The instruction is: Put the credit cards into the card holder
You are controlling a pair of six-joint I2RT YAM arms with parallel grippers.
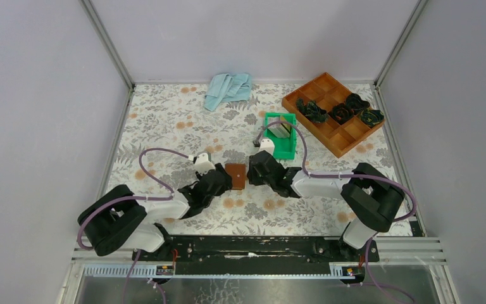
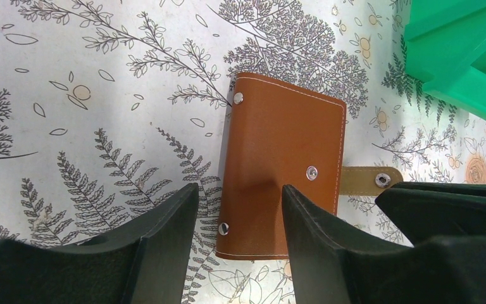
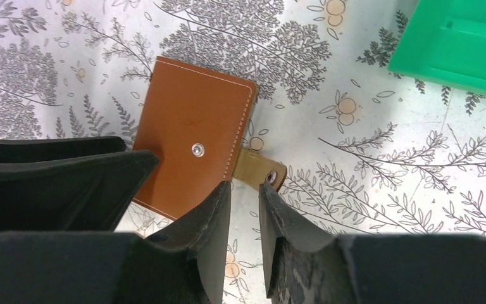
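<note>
The brown leather card holder (image 2: 272, 158) lies closed and flat on the patterned cloth, its small snap strap (image 2: 361, 180) sticking out loose to the right. My left gripper is open above the holder's near left part, one finger to each side of its spine edge, with nothing gripped. My right gripper is partly open just over the strap (image 3: 259, 170) in the right wrist view; it does not appear to hold it. Pale cards (image 1: 278, 128) lean inside the green tray (image 1: 285, 152) in the top view.
A wooden divided box (image 1: 335, 140) with dark rolled items stands at the back right. A light blue cloth (image 1: 229, 90) lies at the back. The left side of the table is clear. Both grippers sit close together around the holder.
</note>
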